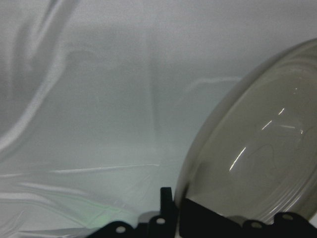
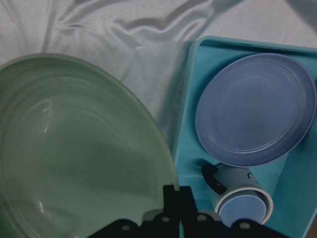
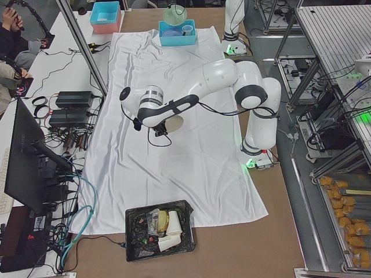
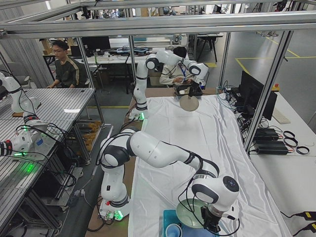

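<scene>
A beige plate (image 1: 262, 144) hangs over the white cloth with my left gripper shut on its rim; in the camera left view it is mostly behind the arm. A pale green plate (image 2: 74, 148) is held at its rim by my right gripper, shut on it, beside and partly over the blue bin (image 2: 190, 64) at the far end of the table. In that bin lie a lilac-blue plate (image 2: 255, 106) and a pale cup (image 2: 233, 178) standing upright with a dark handle.
A black crate (image 3: 132, 231) with bags and white items sits at the near edge of the table. The middle of the white cloth (image 3: 168, 191) is mostly clear. Monitor and cables crowd the left side table (image 3: 23, 104).
</scene>
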